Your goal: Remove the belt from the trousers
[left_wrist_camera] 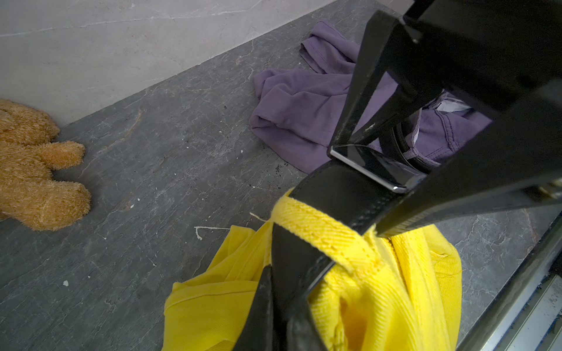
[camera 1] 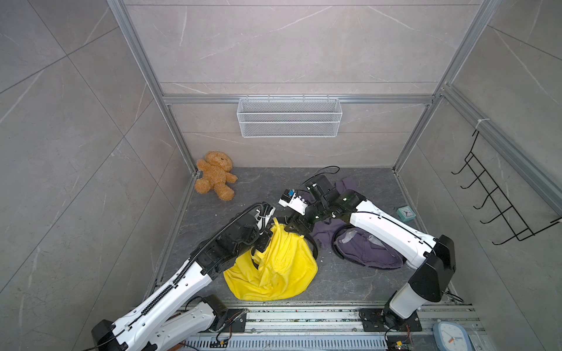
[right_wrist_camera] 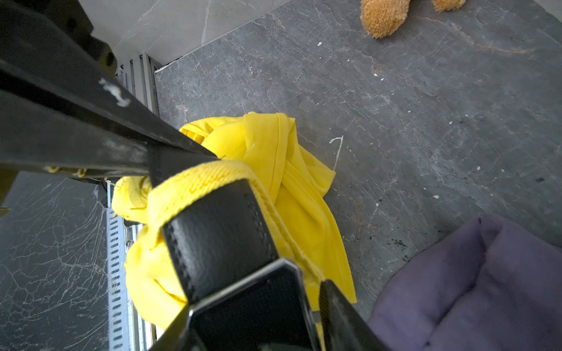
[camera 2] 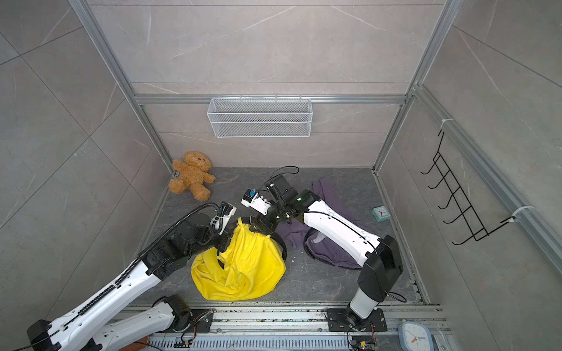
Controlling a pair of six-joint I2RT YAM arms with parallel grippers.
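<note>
Yellow trousers hang bunched below the two grippers, resting on the floor. Their black leather belt passes through a yellow belt loop. On one side of that loop my left gripper is shut on the belt. Beyond the other side, the silver-framed buckle sits between the fingers of my right gripper. These fingers stand apart, one on each side of the buckle; how firmly they touch it is hard to see. Most of the belt is hidden by cloth and arms.
Purple trousers with another black belt lie to the right, under the right arm. A brown teddy bear is at the back left and a small clock at the right. Floor between bear and trousers is free.
</note>
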